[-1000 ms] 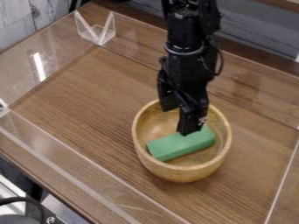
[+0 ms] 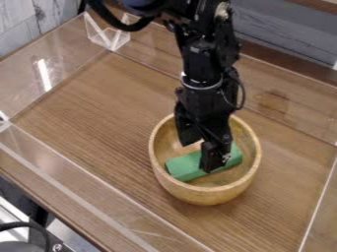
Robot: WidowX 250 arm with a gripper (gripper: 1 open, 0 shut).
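Observation:
A round tan bowl [image 2: 172,182] sits on the wooden table, holding a green block [image 2: 187,167] that lies diagonally in it. My black gripper [image 2: 208,151] reaches down from the top into the bowl, its open fingers low at the block, partly hiding it. Whether the fingertips touch the block is hard to tell.
The wooden tabletop [image 2: 93,128] is clear to the left and right of the bowl. A clear plastic corner piece stands at the back left. Raised edges bound the table at the back and left.
My gripper has moved down into the bowl over the green block, now covering more of it. The bowl appears in about the same place.

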